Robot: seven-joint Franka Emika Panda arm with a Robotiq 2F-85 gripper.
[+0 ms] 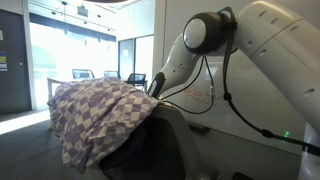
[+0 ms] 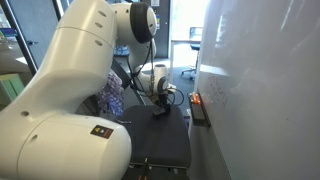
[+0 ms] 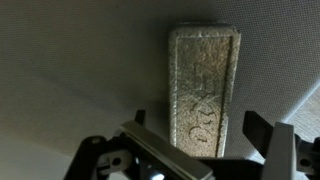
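Observation:
A worn grey-brown rectangular block (image 3: 203,75) with marks on its face lies lengthwise on a dark woven surface (image 3: 100,60) in the wrist view. My gripper is open over its near end, one finger on either side and a gap between each finger and the block. Its height above the block is hard to judge. In exterior view 2 the gripper (image 2: 161,102) points down low over the dark seat (image 2: 158,140). In exterior view 1 the dark backrest hides the fingertips and the block.
A purple-and-white checkered cloth (image 1: 98,115) drapes over the furniture beside the dark backrest (image 1: 165,140). The whiteboard (image 2: 260,90) stands along the arm's other side, with a ledge (image 2: 197,108) at its foot. Several chairs stand farther back near the windows.

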